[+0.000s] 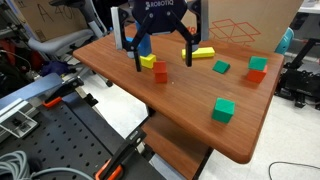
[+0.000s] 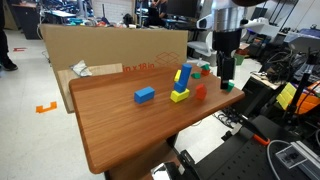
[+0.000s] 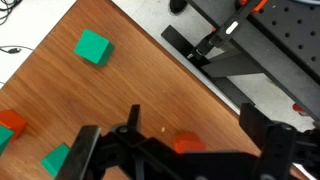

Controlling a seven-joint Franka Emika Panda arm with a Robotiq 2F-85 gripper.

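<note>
My gripper hangs open above the table, nothing held between its fingers. In the first exterior view its fingers stand to either side of a red block, which rests on the wooden table. The wrist view puts that red block low in the picture, between the open fingers, partly cut off by the gripper's body. A tall blue block stands upright on yellow blocks beside it. The first exterior view has this blue block mostly hidden behind my gripper.
Elsewhere on the table are a green cube, a flat green block, a long yellow block and a green block on a red one. Another blue block lies apart. The table's left part is clear in the second exterior view.
</note>
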